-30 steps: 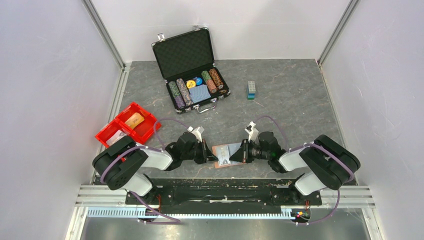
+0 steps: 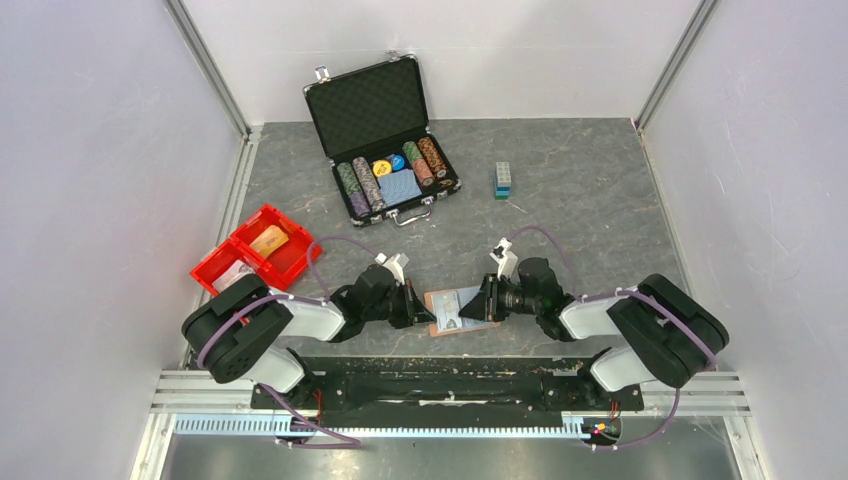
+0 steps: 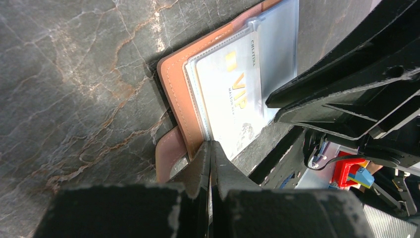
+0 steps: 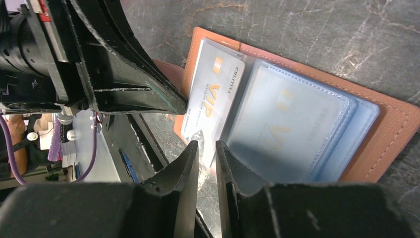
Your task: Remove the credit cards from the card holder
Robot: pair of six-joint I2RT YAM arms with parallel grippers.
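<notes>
The card holder (image 2: 439, 329) lies open on the table between the grippers, its tan cover (image 4: 386, 141) under clear sleeves (image 4: 294, 124). A white VIP card (image 3: 230, 87) (image 4: 211, 89) sits at its left part. My left gripper is shut, its tips at the holder's left edge beside the card. My right gripper is part open over the holder, tips at the lower end of the card and the sleeves; nothing clearly shows between its fingers.
A red tray (image 2: 236, 242) stands at the left, an open chip case (image 2: 363, 103) at the back, a small stack of blocks (image 2: 503, 180) at the back right. The grey table is clear behind the holder.
My right arm has shifted slightly over the last second, with small movements at the holder. My left arm is almost unmoved.
</notes>
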